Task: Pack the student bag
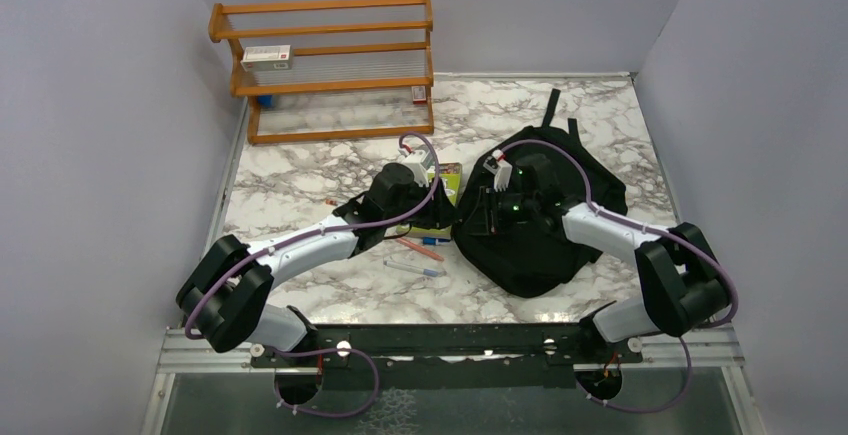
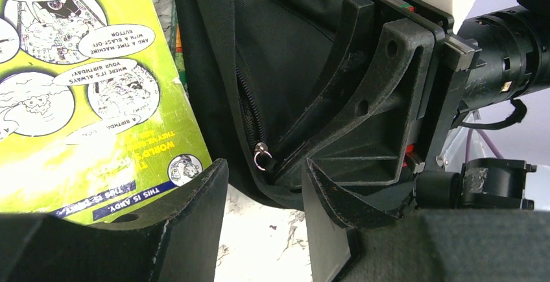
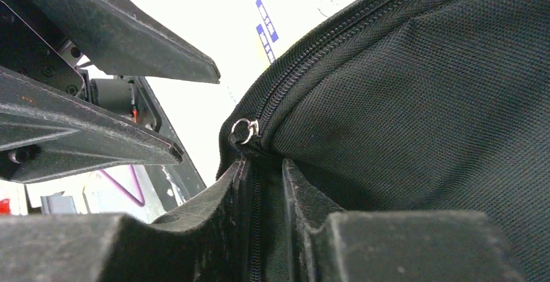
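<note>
The black bag [image 1: 545, 260] lies on the marbled table, right of centre. A zipper with a metal ring [image 2: 263, 157] runs along its left edge. My right gripper is narrowly open just by that ring, with dark fabric and zipper showing behind the gap; nothing is clearly clamped. In the left wrist view, the right fingers [image 2: 363, 107] reach down to the ring from the right. Facing it, my left gripper stands open and empty near the bag's edge. A yellow-green comic book [image 2: 149, 159] lies left of the bag, partly under the left arm in the top view.
A wooden rack [image 1: 330, 86] stands at the back left with a white box [image 1: 267, 57] on it. A red pencil [image 1: 419, 248] and a clear pen [image 1: 412, 268] lie in front of the book. Both grippers are very close together.
</note>
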